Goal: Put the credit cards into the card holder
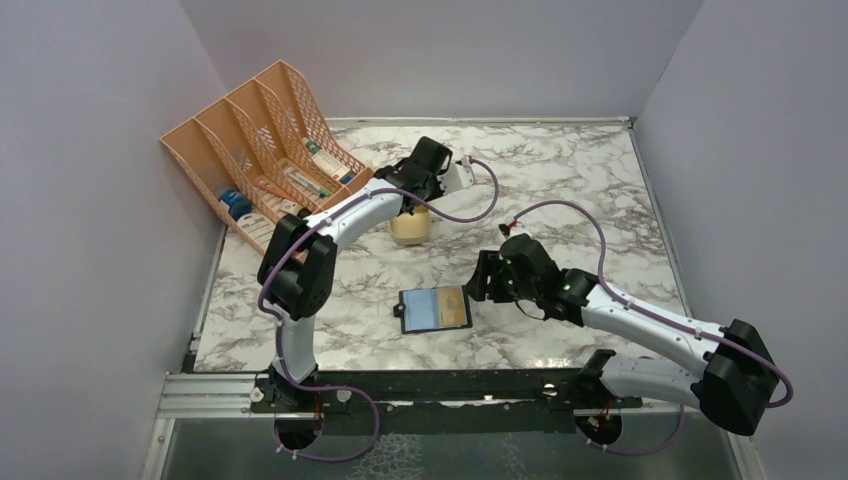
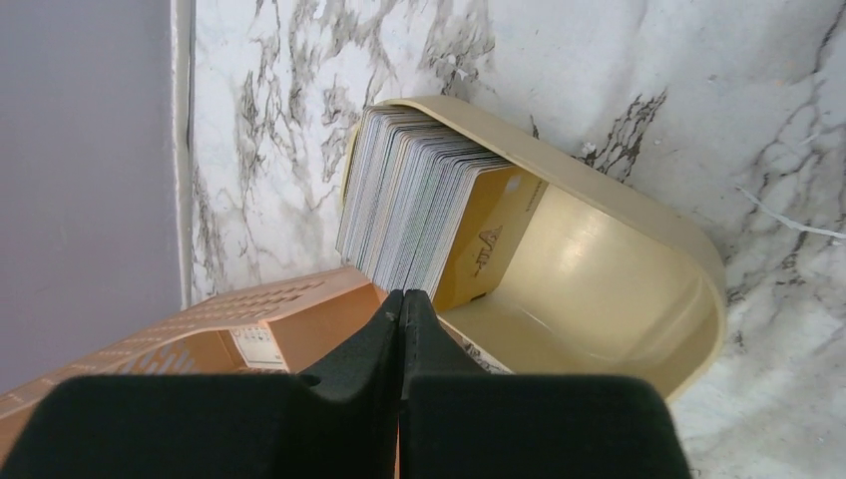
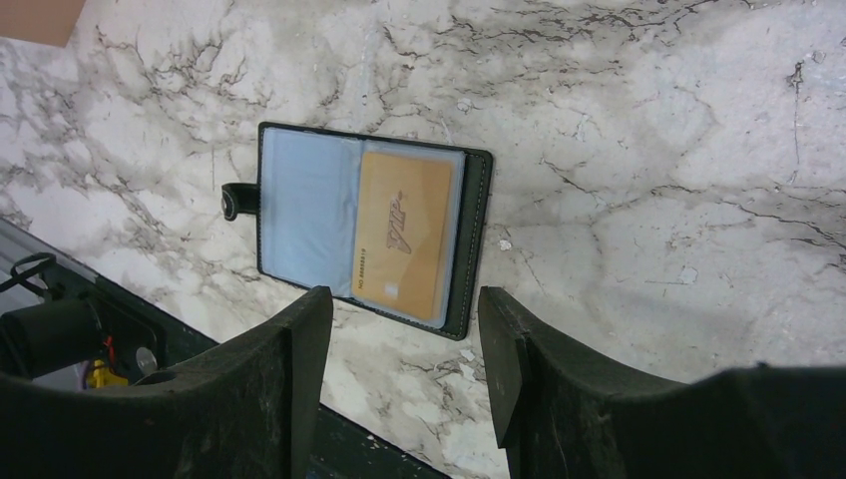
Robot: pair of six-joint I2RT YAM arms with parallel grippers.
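A packed row of credit cards fills the far end of a cream box, with a gold card facing its empty part. My left gripper is above the near edge of the row, its fingers pressed together with nothing between them; the cards lie outside them. The card holder lies spread flat, with clear sleeves and a gold card in its right half. Beside its right edge, my right gripper is open and empty, one finger on each side of the view.
An orange divided rack holding bottles and tubes stands at the back left, close against the cream box. Marble table is bare at the back right.
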